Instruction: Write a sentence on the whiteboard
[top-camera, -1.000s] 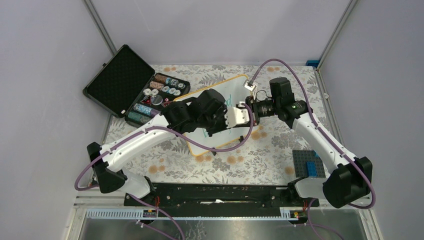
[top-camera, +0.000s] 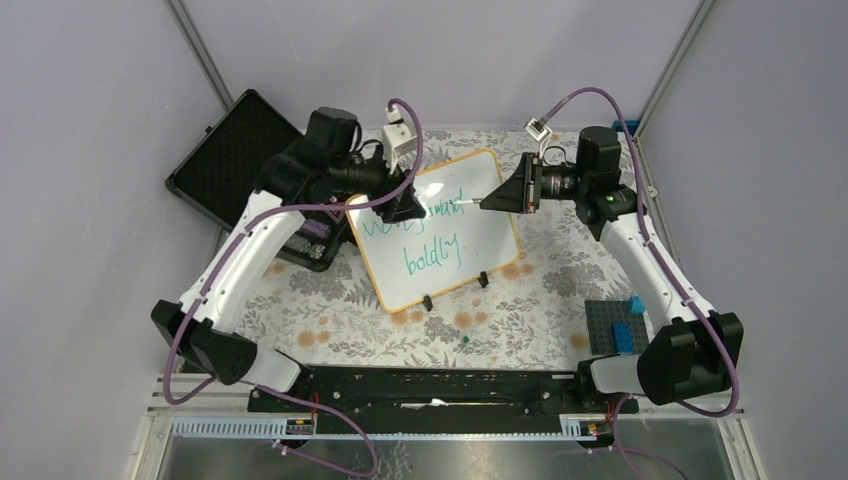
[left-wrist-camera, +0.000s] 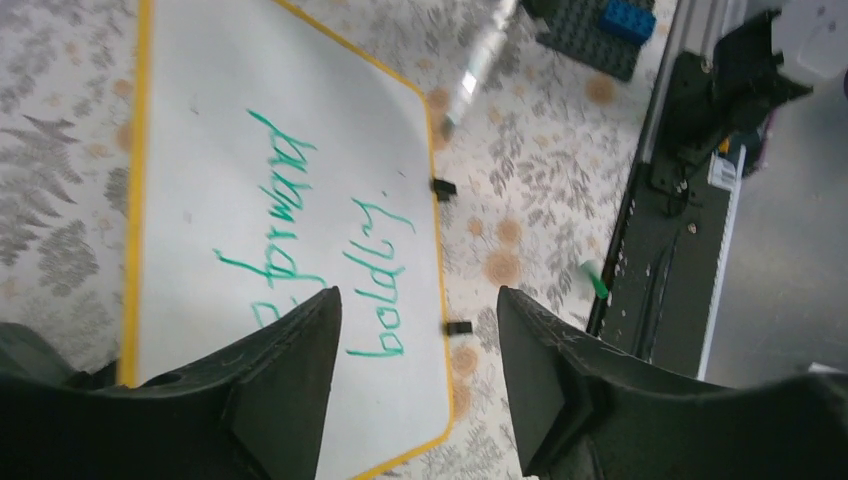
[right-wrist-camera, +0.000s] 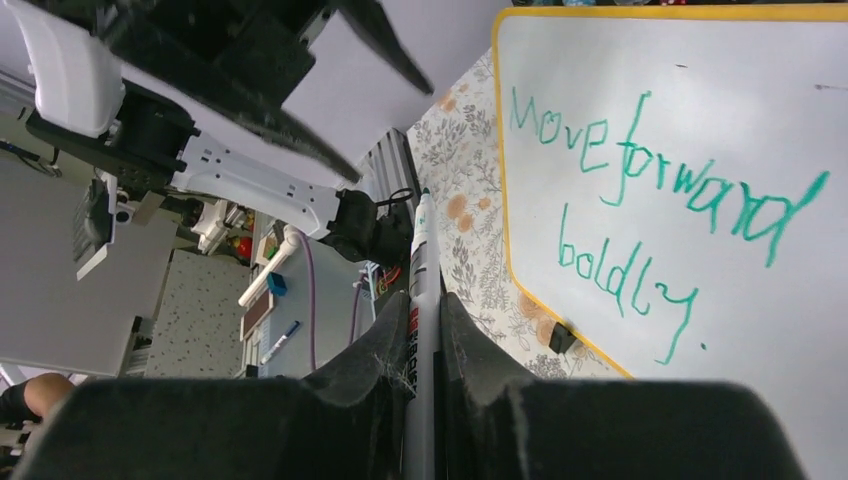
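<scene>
The whiteboard, white with a yellow edge, lies tilted on the table. Green handwriting on it reads "Move forward" above "boldly." My right gripper is shut on a white marker, whose dark tip is uncovered and points away from the fingers. In the top view this marker is over the board's upper part; whether it touches cannot be told, though the left wrist view shows it apart from the surface. Over the board's upper left, my left gripper stands open and empty. A small green cap is falling toward the table's front edge.
An open black case with supplies is at the back left, partly behind the left arm. A grey baseplate with a blue block sits at the front right. Table between cap and baseplate is clear.
My left arm has swung back and left, uncovering the board's writing and covering part of the case. The right gripper has shifted toward the back, the marker now showing in the top view.
</scene>
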